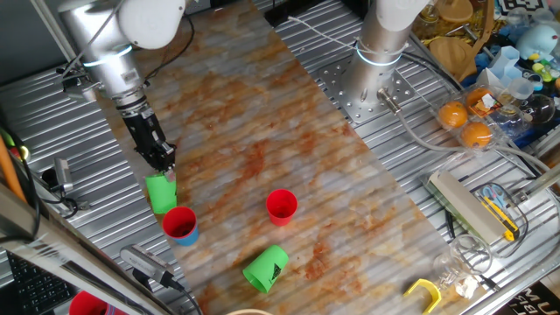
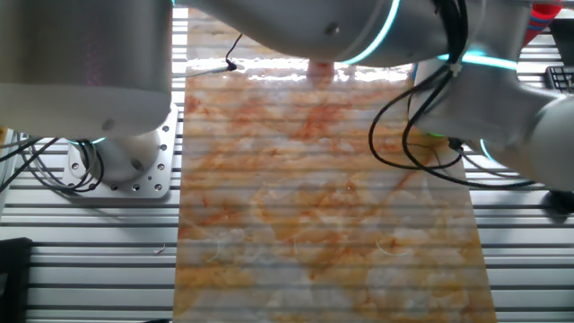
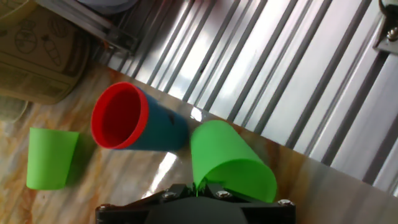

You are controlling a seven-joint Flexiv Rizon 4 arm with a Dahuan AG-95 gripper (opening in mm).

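Note:
A green cup (image 1: 162, 194) lies on its side near the table's left edge, its mouth towards my gripper (image 1: 169, 168). In the wrist view my gripper has its fingertips together at the rim of this green cup (image 3: 224, 152), apparently shut on the cup's wall. Right beside it is a blue cup with a red inside and rim (image 1: 180, 225), also seen in the wrist view as the blue cup (image 3: 158, 127). A second green cup (image 1: 265, 268) lies tipped over nearer the front. A red cup (image 1: 282, 208) stands mid-table.
A grey device (image 1: 147, 262) with a cable sits by the left front edge. Part of my own arm (image 1: 372, 74) stands on the right. The marbled board (image 2: 314, 233) is clear across its far part.

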